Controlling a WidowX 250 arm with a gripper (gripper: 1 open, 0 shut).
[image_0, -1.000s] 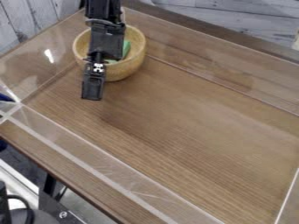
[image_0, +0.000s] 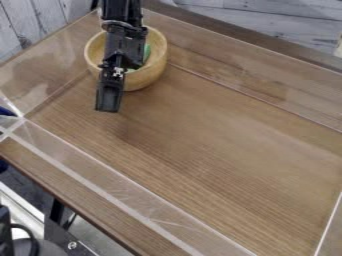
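My black gripper (image_0: 110, 95) hangs at the upper left of the camera view, in front of a tan round bowl (image_0: 150, 72). Its dark fingers point down over the wooden table and appear pressed together, with nothing visible between them. Part of a green thing (image_0: 147, 49) shows inside the bowl behind the arm, which hides much of the bowl.
The wooden table (image_0: 214, 150) is clear to the right and in front of the bowl. A pale strip runs along the near left edge, with dark cables or hardware at the lower left corner. A whitewashed plank wall stands at the back.
The arm and gripper have shifted very slightly to the right. The bowl looks unchanged.
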